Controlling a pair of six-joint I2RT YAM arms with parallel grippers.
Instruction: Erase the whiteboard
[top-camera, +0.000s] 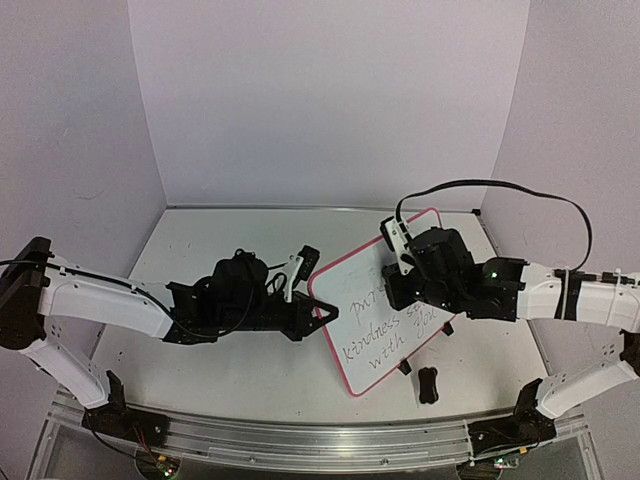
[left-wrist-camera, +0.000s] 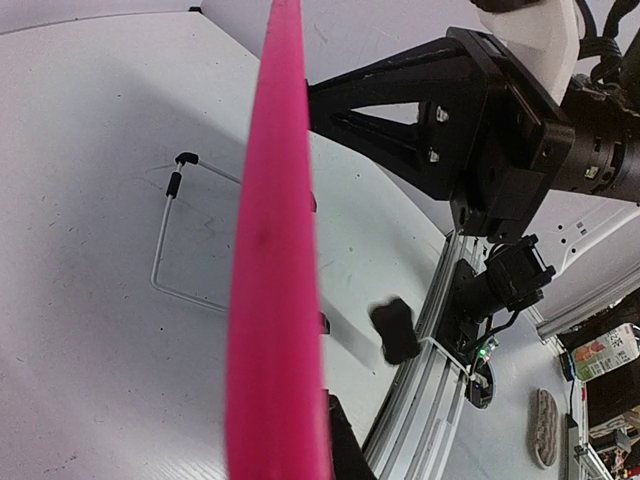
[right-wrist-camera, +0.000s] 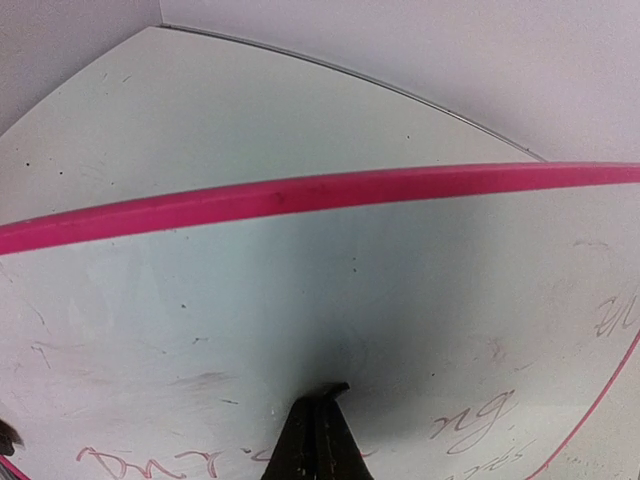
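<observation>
The pink-rimmed whiteboard (top-camera: 365, 335) leans at a slant on the table, with handwriting still on its middle and lower parts. My left gripper (top-camera: 325, 313) is shut on its left corner; in the left wrist view the pink rim (left-wrist-camera: 275, 260) hides much of the grip. Over the board's upper right part is my right gripper, its fingers together and no eraser between them. A dark eraser (top-camera: 428, 385) is off the board, by its lower right edge. It looks blurred in the left wrist view (left-wrist-camera: 395, 332), so whether it touches the table cannot be told.
Black feet (top-camera: 405, 367) hold up the board's lower edge, and a wire stand (left-wrist-camera: 158, 250) shows behind it. A metal rail (top-camera: 310, 440) runs along the table's front. Bare tabletop (top-camera: 230, 385) lies left of the board.
</observation>
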